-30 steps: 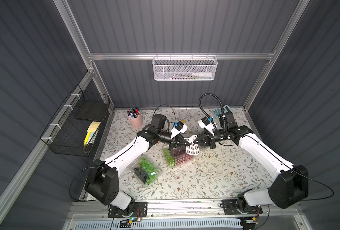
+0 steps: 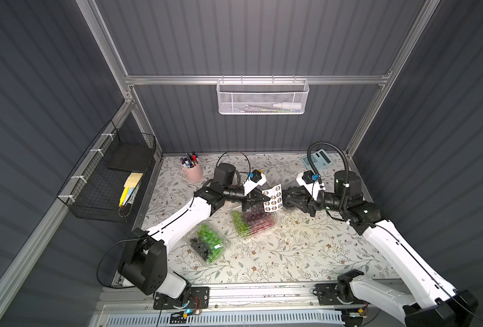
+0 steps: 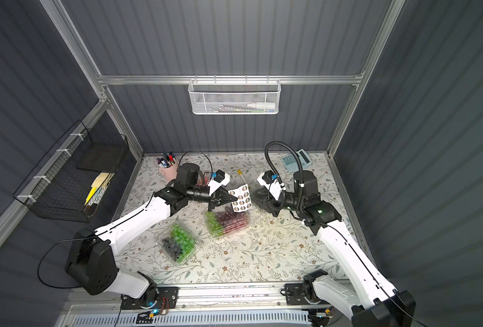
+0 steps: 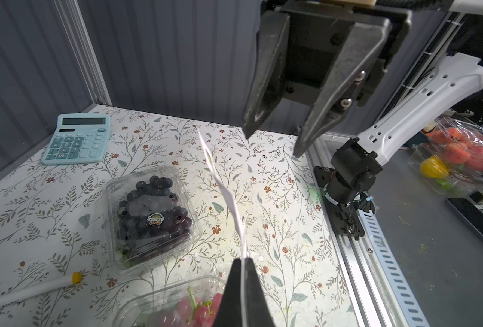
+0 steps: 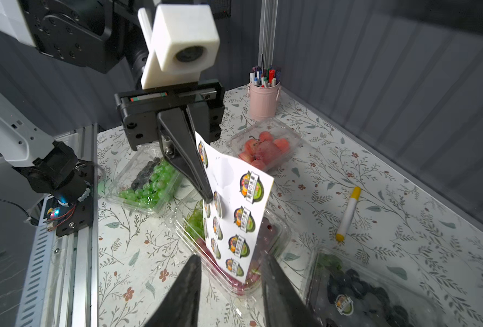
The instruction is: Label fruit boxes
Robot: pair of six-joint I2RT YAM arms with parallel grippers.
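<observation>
A white sheet of fruit stickers (image 5: 241,218) hangs upright from my left gripper (image 2: 264,198), which is shut on it, above a box of green and red grapes (image 2: 253,220). Just right of the sheet my right gripper stands open, empty, its fingertips apart from the paper. A box of dark grapes (image 4: 151,218) carries a round label (image 4: 155,219). Another box holds green and dark grapes (image 2: 207,242) at the front left. A box of pink-red fruit (image 5: 263,144) sits further back.
A pink pen cup (image 2: 193,171) stands back left, a calculator (image 4: 75,136) back right. A yellow-capped marker (image 5: 347,215) lies behind the boxes. A black wire basket (image 2: 94,196) hangs on the left wall. The front of the table has free room.
My right gripper has drawn back to the right from the sticker sheet, where it was at the paper before. The sheet now stands a little higher in my left gripper.
</observation>
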